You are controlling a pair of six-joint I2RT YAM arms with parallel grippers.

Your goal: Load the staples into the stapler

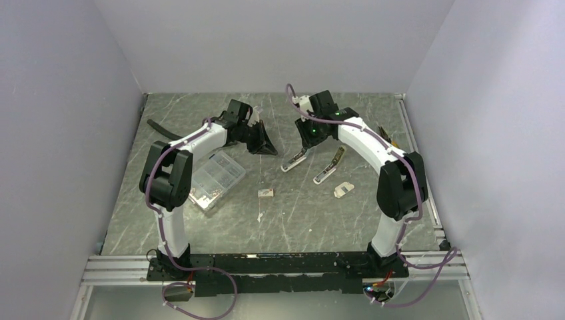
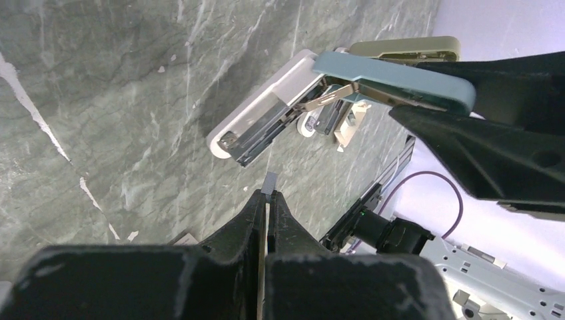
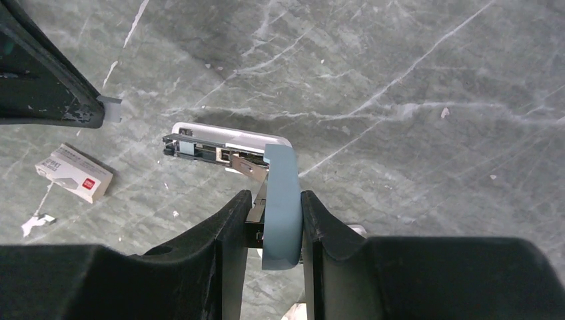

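A white stapler [image 1: 293,162] with a light blue-grey top arm [image 3: 283,203] swung open shows its metal magazine [image 2: 260,130] in both wrist views. My right gripper is shut on that top arm, over the stapler's hinged end. My left gripper is shut, apart from the stapler, with a small strip of staples between its fingertips. A small box, likely staples [image 3: 74,172], lies toward the front of the stapler on the table.
A second, olive stapler [image 1: 326,172] lies just right. An opened carton [image 1: 343,189] lies front right, a clear compartment box [image 1: 220,175] at left. The front middle of the table is mostly clear.
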